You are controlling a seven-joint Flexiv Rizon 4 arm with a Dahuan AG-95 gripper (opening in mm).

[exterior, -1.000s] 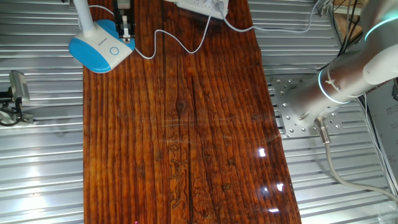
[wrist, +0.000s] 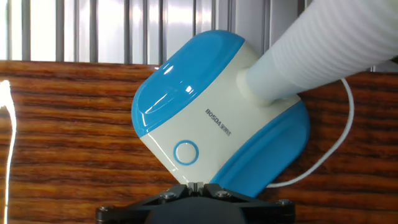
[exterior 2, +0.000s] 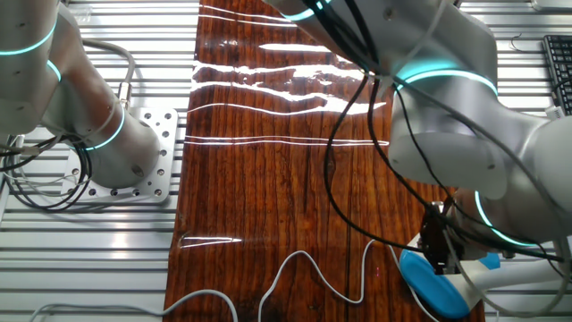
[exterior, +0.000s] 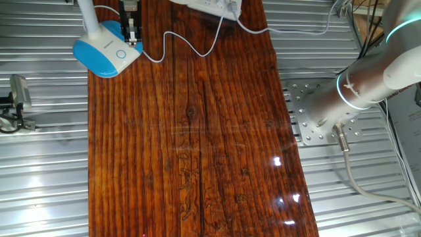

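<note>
A blue and white desk lamp stands on the wooden board, its base [exterior: 108,50] at the far left corner in exterior view 1. In the wrist view the lamp base [wrist: 214,118] fills the middle, with a round button [wrist: 186,152] ringed in blue and a ribbed white neck [wrist: 323,50]. My gripper is shut at the bottom of that view, nothing showing between its fingertips, close to the edge of the base on the button side. Exterior view 1 shows the gripper [exterior: 132,42] beside the base; whether they touch cannot be told.
A white power strip [exterior: 214,5] lies at the board's far edge, and a white cable [exterior: 191,45] curves over the wood. Most of the wooden board [exterior: 197,145] is bare. Black cables [exterior 2: 335,170] hang from the arm in exterior view 2.
The gripper has shifted very slightly in exterior view 1. The lamp, cable and power strip have stayed in place.
</note>
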